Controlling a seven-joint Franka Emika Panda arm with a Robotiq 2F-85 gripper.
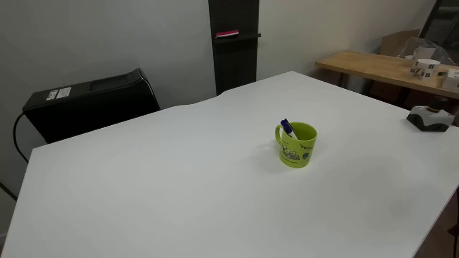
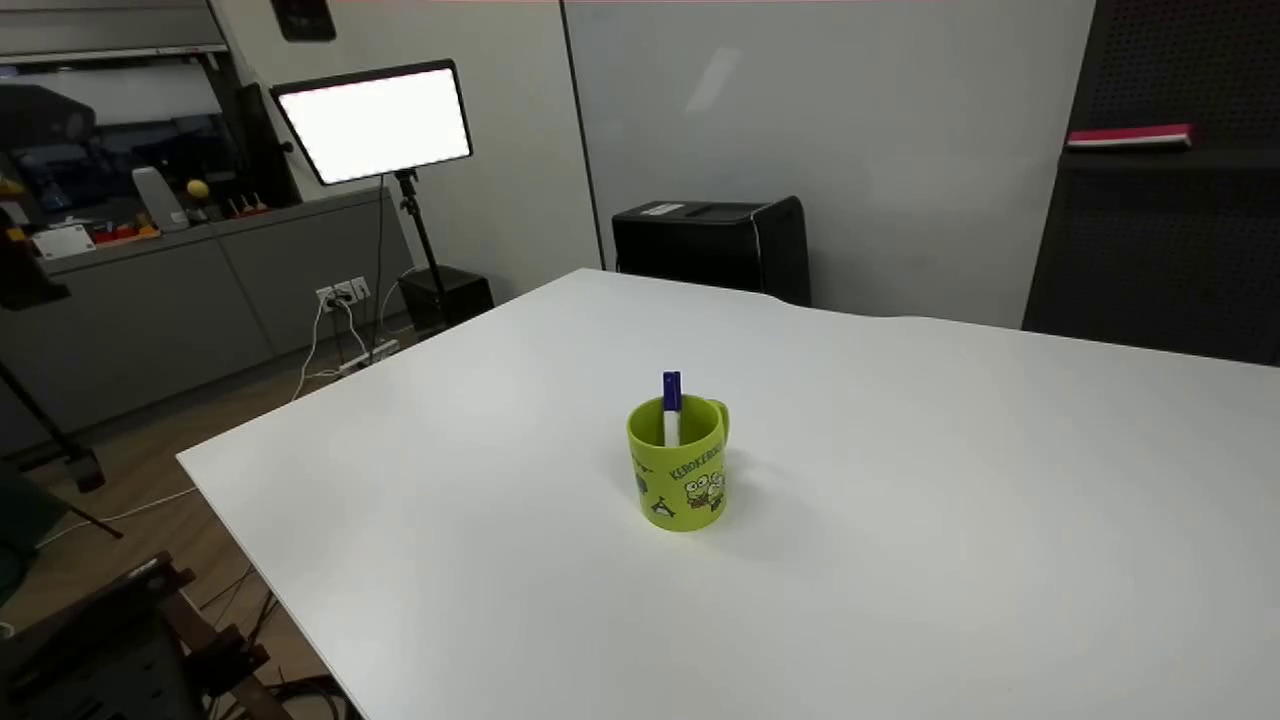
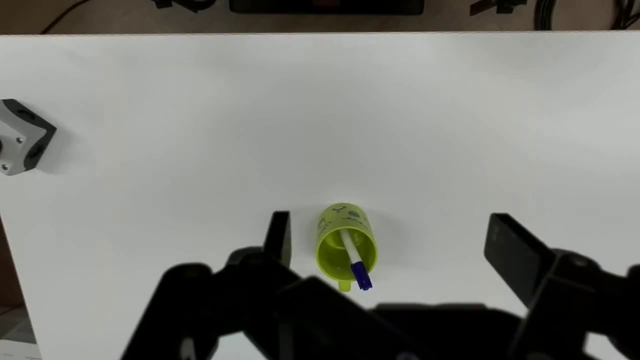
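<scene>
A lime-green mug (image 1: pixel 295 151) with printed cartoon figures stands upright on the white table (image 1: pixel 163 185). Leaning inside it is a white marker (image 2: pixel 672 414) whose dark blue cap pokes above the rim. From above, in the wrist view, the mug (image 3: pixel 342 217) has its handle toward the bottom of the picture, and the capped marker (image 3: pixel 361 275) slants across its mouth. My gripper is open, its fingers wide apart, with the mug well below and between them in the picture. Nothing is held. Neither exterior view shows the gripper.
A grey-and-black box with a knob (image 1: pixel 430 118) sits at the table's edge. Beyond the table are a wooden side table (image 1: pixel 361 64) and a black case (image 2: pixel 710 246) by the wall. The table around the mug is clear.
</scene>
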